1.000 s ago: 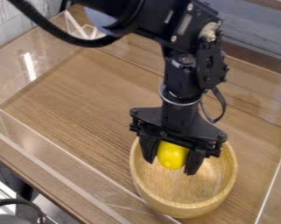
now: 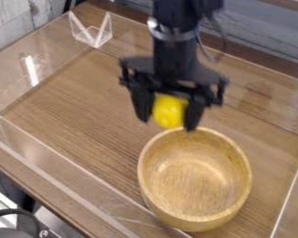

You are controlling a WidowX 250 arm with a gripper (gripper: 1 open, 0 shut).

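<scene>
The black gripper point(image 2: 173, 104), blurred, hangs over the wooden table above the back of a beige bowl point(image 2: 195, 188). A yellow object point(image 2: 170, 112) shows between its fingers, lifted to about the bowl's far rim or above it. The bowl's inside looks empty.
The wooden table point(image 2: 77, 121) is clear to the left of the bowl and gripper. A clear plastic piece point(image 2: 92, 28) stands at the back left. Cables show at the lower left edge.
The gripper has moved up and toward the back with the yellow object, out of the bowl, which stays in place.
</scene>
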